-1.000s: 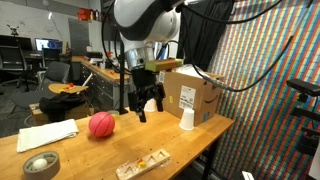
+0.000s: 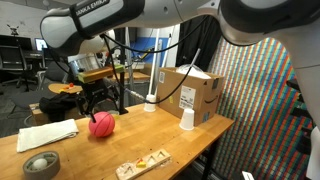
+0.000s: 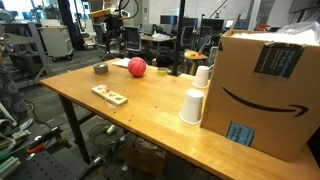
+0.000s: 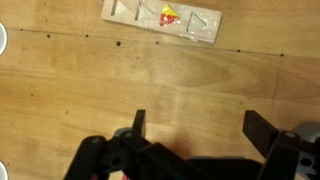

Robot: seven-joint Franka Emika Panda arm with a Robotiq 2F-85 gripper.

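A red ball (image 2: 102, 124) rests on the wooden table (image 2: 190, 147) near its far left side; in the second exterior view the ball (image 3: 137, 67) is on the far part of the table. Over it in the first exterior view hangs my gripper (image 2: 98, 101). Whether it touches the ball cannot be told. The wrist view shows the gripper open, its fingers wide apart, with bare tabletop between the tips.
A small wooden board (image 2: 144, 165) lies toward the front. A tape roll (image 2: 41, 166) and a folded white cloth (image 2: 47, 135) are at left. White cups (image 3: 191, 106) stand near a cardboard box (image 3: 258, 95). The table's middle is clear.
My gripper has moved left in the first exterior view, from over the table's middle to the ball. The ball and the other things on the table have not visibly moved.
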